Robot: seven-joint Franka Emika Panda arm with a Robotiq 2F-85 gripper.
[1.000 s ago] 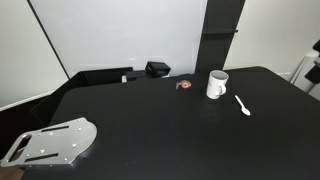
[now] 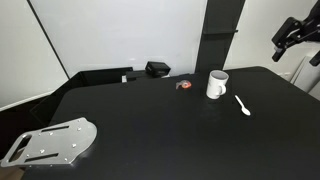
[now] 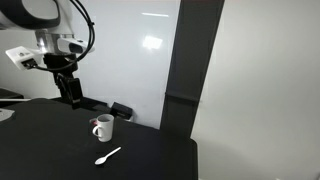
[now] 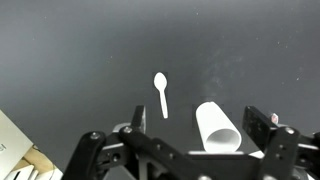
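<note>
A white mug (image 2: 217, 84) stands upright on the black table, its handle toward the front right in exterior view 1. Just right of it a white spoon (image 2: 243, 106) lies flat; the wrist view shows the spoon (image 4: 161, 94) near the middle and the mug (image 4: 217, 128) beside it. High above the table at the right edge hangs my gripper (image 2: 279, 56), open and touching nothing. From the wrist, its fingers (image 4: 139, 119) are spread wide, with the mug seen below between them. In exterior view 2 the gripper (image 3: 74, 103) appears above and left of the mug (image 3: 104, 126).
A small orange-and-grey item (image 2: 184, 85) lies left of the mug. Behind it sits a black box (image 2: 158, 69) near the back wall. A grey metal plate (image 2: 50, 142) occupies the left front corner. The table's middle is bare.
My arm has come farther into exterior view 1 from the right edge, and the gripper's fingers now show there. The mug, spoon and other items have stayed put.
</note>
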